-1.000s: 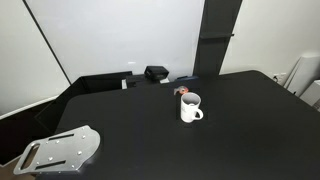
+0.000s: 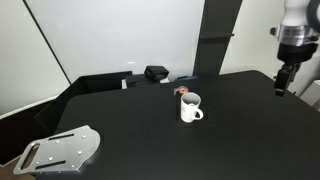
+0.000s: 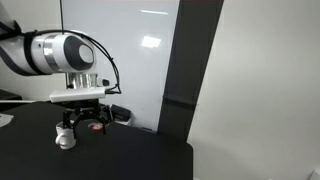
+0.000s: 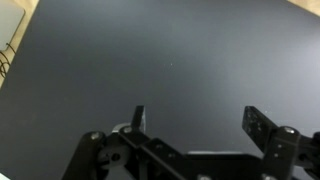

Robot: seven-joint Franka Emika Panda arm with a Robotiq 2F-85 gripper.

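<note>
A white mug (image 2: 189, 109) stands upright on the black table, its handle toward the right in exterior view 1. Just behind it lies a small red-and-grey item (image 2: 182, 90), too small to make out. My gripper (image 2: 285, 82) hangs above the table's right side, well apart from the mug. In the wrist view the gripper is open, its two fingers wide apart with only bare table below. Exterior view 2 shows the mug (image 3: 66, 136) to the left of the gripper's fingers, partly overlapped by them in that view.
A silver metal plate (image 2: 62, 151) with a slot sits at the table's left front. Near the back edge is a small black box (image 2: 156, 73). The table's right half (image 2: 250, 130) is clear. A grey object (image 4: 8, 25) shows at the wrist view's upper left corner.
The mug, the red item and the metal plate have stayed put.
</note>
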